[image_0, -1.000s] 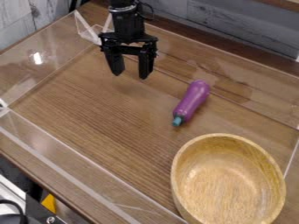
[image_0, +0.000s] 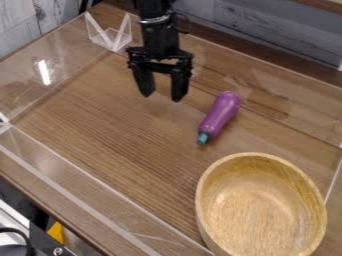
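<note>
My black gripper (image_0: 160, 76) hangs over the back middle of the wooden table, open, its two fingers apart and pointing down with nothing visible between them. To its right and nearer lies a purple eggplant-like object (image_0: 219, 114) with a teal end. A large tan bowl (image_0: 261, 160) sits at the front right.
A clear plastic-looking item stands at the left edge near a white wall. A wall or ledge runs along the back. The middle and front left of the table (image_0: 107, 150) are bare. Cables show at the bottom left corner.
My gripper has moved a little to the right, toward the purple object's side. The purple object and the bowl have not moved.
</note>
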